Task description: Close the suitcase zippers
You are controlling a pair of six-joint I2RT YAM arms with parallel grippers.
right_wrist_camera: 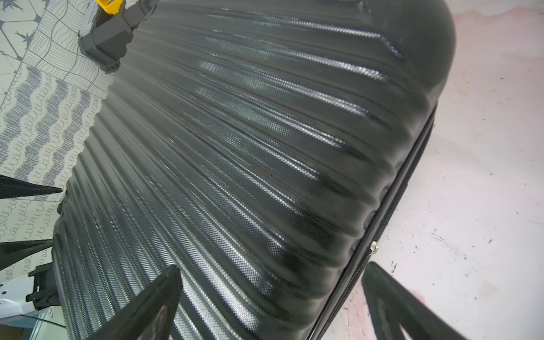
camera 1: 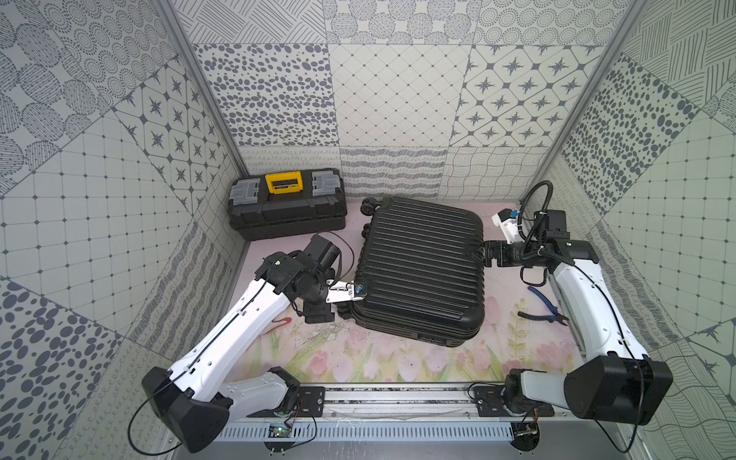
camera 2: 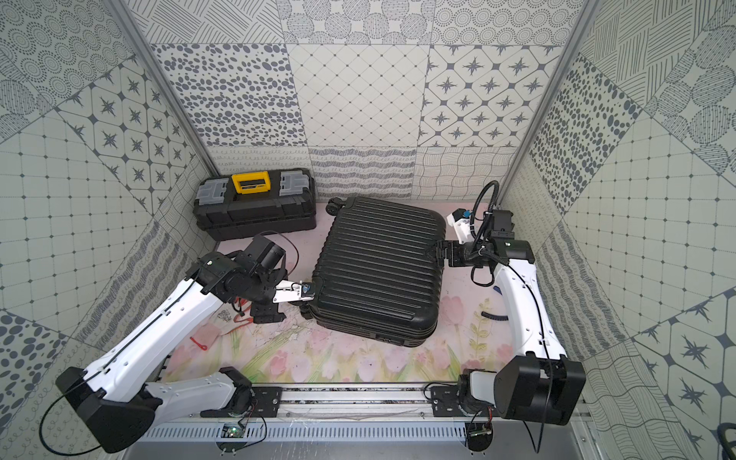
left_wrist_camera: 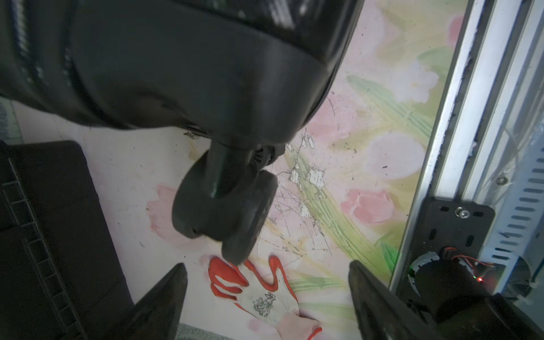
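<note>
A black ribbed suitcase (camera 1: 421, 264) lies flat in the middle of the table. In the right wrist view its zipper seam (right_wrist_camera: 391, 206) runs along the side, with a small metal zipper slider (right_wrist_camera: 374, 247) on it. My right gripper (camera 1: 492, 253) stands open at the suitcase's right edge; its fingers (right_wrist_camera: 399, 308) are wide apart, the slider just ahead of one of them. My left gripper (camera 1: 319, 312) is at the suitcase's front left, fingers (left_wrist_camera: 158, 303) apart and nothing between them. A suitcase wheel (left_wrist_camera: 223, 198) shows ahead of it. No left-side slider can be made out.
A black toolbox (camera 1: 287, 207) with a yellow handle stands at the back left. Blue-handled pliers (camera 1: 546, 308) lie on the right. A red-and-white item (left_wrist_camera: 255, 294) lies near my left gripper. The table's front strip is clear.
</note>
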